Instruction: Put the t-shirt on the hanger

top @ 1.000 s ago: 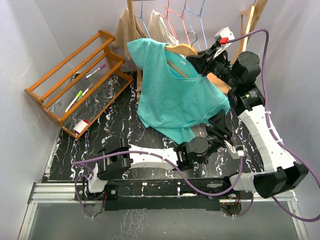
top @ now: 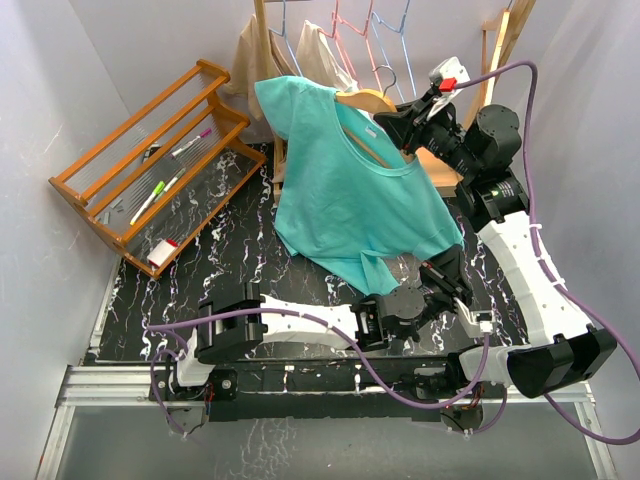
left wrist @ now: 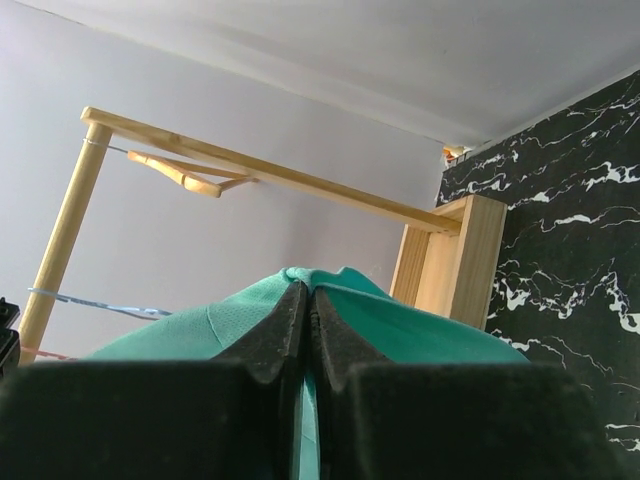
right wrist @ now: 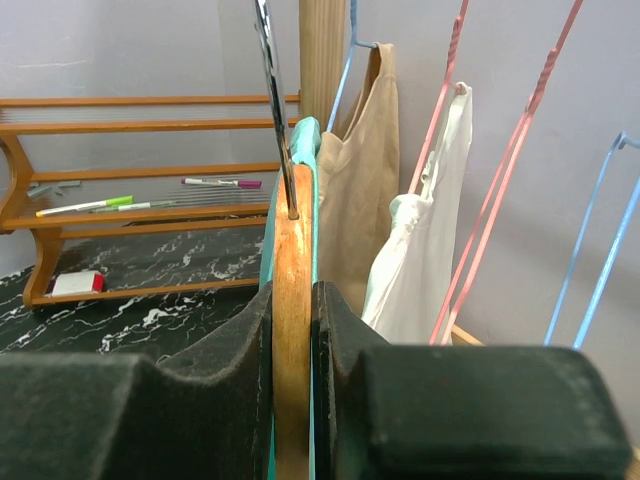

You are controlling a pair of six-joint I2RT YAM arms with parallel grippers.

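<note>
The teal t-shirt drapes from a wooden hanger, one shoulder over its left end, its lower right part stretched down toward my left gripper. In the left wrist view my left gripper is shut on a bunched edge of the teal fabric. My right gripper grips the hanger at its upper part; in the right wrist view its fingers close on the wooden hanger below the metal hook, with teal cloth just behind.
Pink and blue hangers with beige and white garments hang on the wooden rack. A wooden shelf with pens stands at left. Dark marble surface lies around the left arm.
My left gripper has shifted slightly downward in the top view, pulling the shirt's lower right part with it. My right gripper holds the hanger almost in the same place.
</note>
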